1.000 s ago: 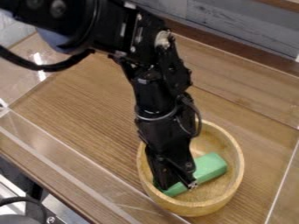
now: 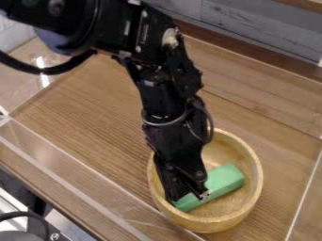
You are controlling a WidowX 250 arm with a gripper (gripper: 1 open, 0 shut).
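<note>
A round light-wood bowl [image 2: 236,212] sits at the lower right of the table, holding a green rectangular block [image 2: 221,181]. My black gripper [image 2: 186,192] reaches down into the left side of the bowl, its tip at the near-left end of the block. The fingertips are dark and partly hidden, so whether anything is between them is unclear.
The wooden table [image 2: 88,122] is clear behind and left of the bowl. Its near-left edge has a transparent border, with cables and equipment below at the lower left. A pale panelled wall runs along the back.
</note>
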